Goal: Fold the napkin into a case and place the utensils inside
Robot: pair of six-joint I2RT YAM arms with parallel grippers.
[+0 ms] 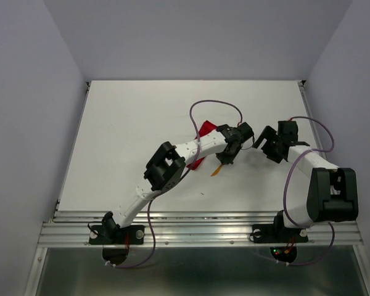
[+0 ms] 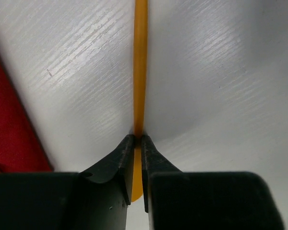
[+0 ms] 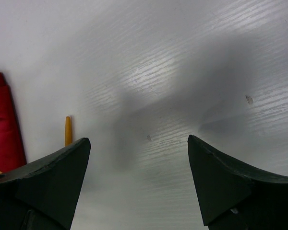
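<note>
A slim orange utensil lies along the left wrist view, with my left gripper closed on it. In the top view that utensil pokes out below the left gripper, beside the red napkin. The napkin fills the left edge of the left wrist view, with a bit of orange at its corner. My right gripper is open and empty above bare table, right of the napkin and the utensil's tip.
The white table is clear on the left and at the back. The right arm occupies the table's right edge; the left arm reaches diagonally across the middle.
</note>
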